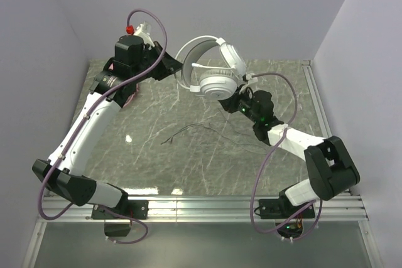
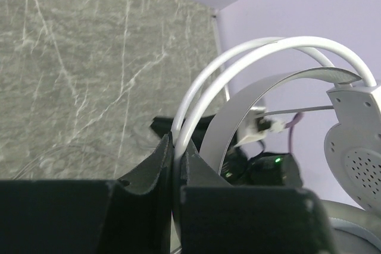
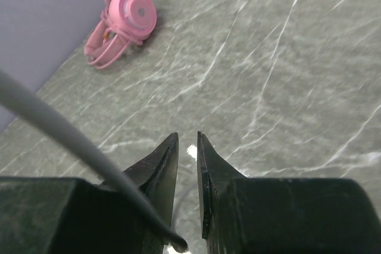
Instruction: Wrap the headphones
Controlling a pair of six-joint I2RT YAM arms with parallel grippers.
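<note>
In the top view, white headphones [image 1: 218, 83] hang in the air between both arms, ear cups toward the right. My left gripper [image 1: 178, 67] is shut on the headband's outer white band [image 2: 196, 111], seen passing between its fingertips in the left wrist view. Beside and below the ear cups, my right gripper [image 1: 230, 102] is close up, partly hidden in the top view. A narrow gap separates its fingertips in the right wrist view, and a blurred grey strand [image 3: 89, 150] crosses in front of the left finger. The thin cable [image 1: 201, 125] trails on the table.
Pink headphones [image 3: 132, 13] lie on the grey marble-patterned table [image 1: 135, 155] at the far left, mostly behind my left arm. Pale walls rise at the back and sides. The front and middle of the table are clear apart from the cable.
</note>
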